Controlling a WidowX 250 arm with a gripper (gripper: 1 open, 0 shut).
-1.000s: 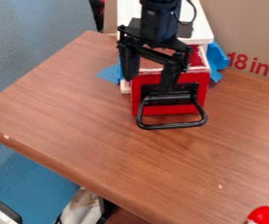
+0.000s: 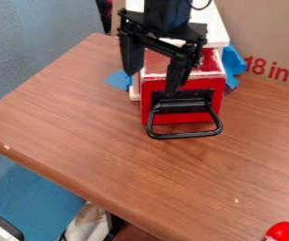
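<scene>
My black gripper (image 2: 153, 64) hangs over a red box-like object (image 2: 203, 90) with a white body behind it, near the back of the wooden table. A black looped handle (image 2: 184, 134) sticks out from the red object's front toward the camera. The fingers are above that handle; whether anything is between them is not clear.
Blue pieces (image 2: 232, 63) lie behind and beside the red object, against a cardboard panel (image 2: 272, 38). A red round object (image 2: 283, 232) is at the front right corner. The table's left and middle (image 2: 84, 141) are clear, with its edge at the left.
My gripper has risen slightly and shifted a little left, away from the front of the red object. The red object and handle look unchanged.
</scene>
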